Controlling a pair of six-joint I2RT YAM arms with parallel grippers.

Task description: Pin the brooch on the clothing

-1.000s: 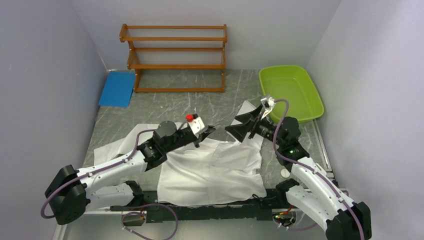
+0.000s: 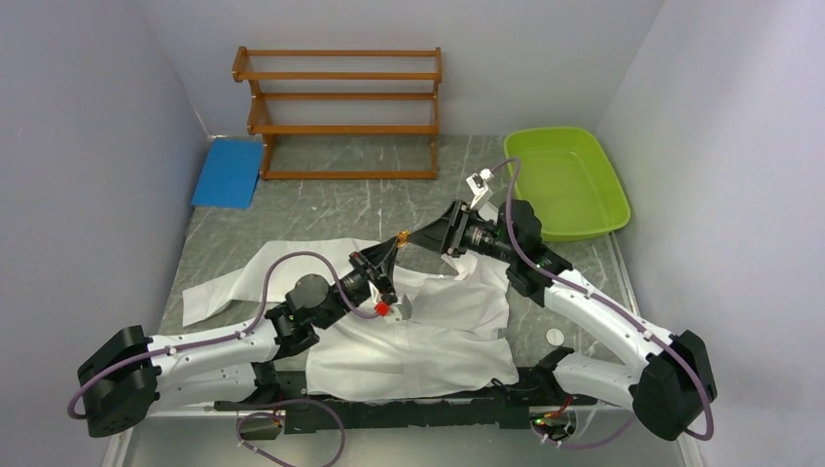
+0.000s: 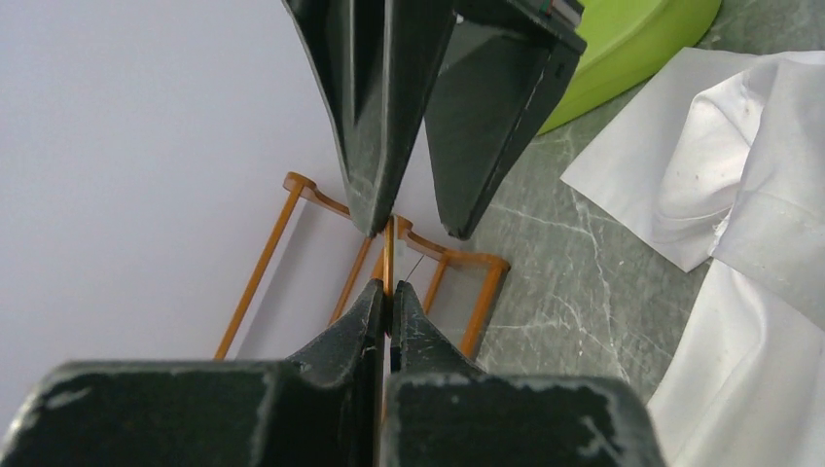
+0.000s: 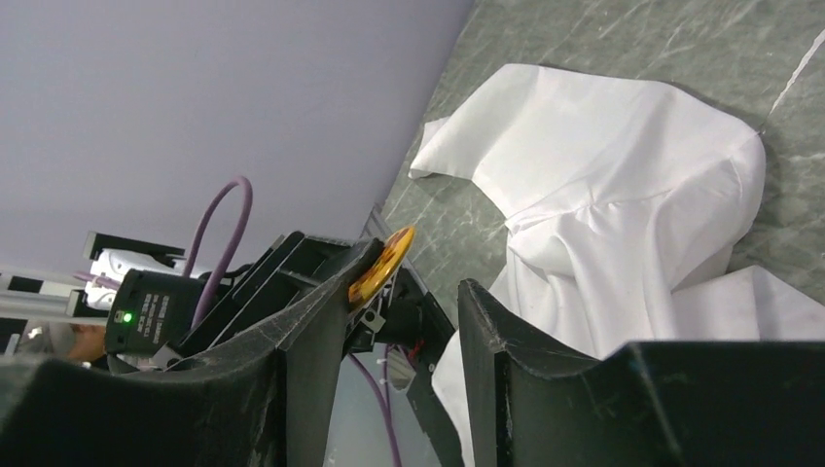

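Note:
A small orange-yellow brooch (image 2: 403,236) is held at the tips of my left gripper (image 2: 393,249), seen edge-on with a thin pin in the left wrist view, between the shut fingertips. My right gripper (image 2: 436,233) stands part open right at the brooch, one finger beside it in the right wrist view, where the brooch's rounded face (image 4: 389,263) shows. The white clothing (image 2: 409,350) lies spread and rumpled on the table below both grippers.
A wooden rack (image 2: 340,175) stands at the back, a blue board (image 2: 226,173) at back left and a green tray (image 2: 564,185) at back right. Bare grey table shows between them and the clothing. Walls close in on both sides.
Both grippers have come together and turned: the left one rotated with the brooch raised at its tips, the right one moved left to meet it.

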